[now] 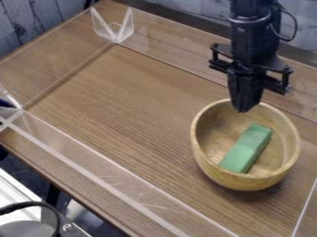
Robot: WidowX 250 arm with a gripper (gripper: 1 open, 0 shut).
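Note:
A tan round bowl (209, 148) sits on the wooden table at the right, with a green oblong block (247, 148) lying inside it. The black gripper (244, 94) hangs just above the back of the bowl, pointing down and shut, with nothing visible between its fingers.
The wooden tabletop (106, 106) is clear to the left and front of the bowl. Clear corner pieces stand at the table's back left and left edge. A grey object and cables lie beyond the front left edge.

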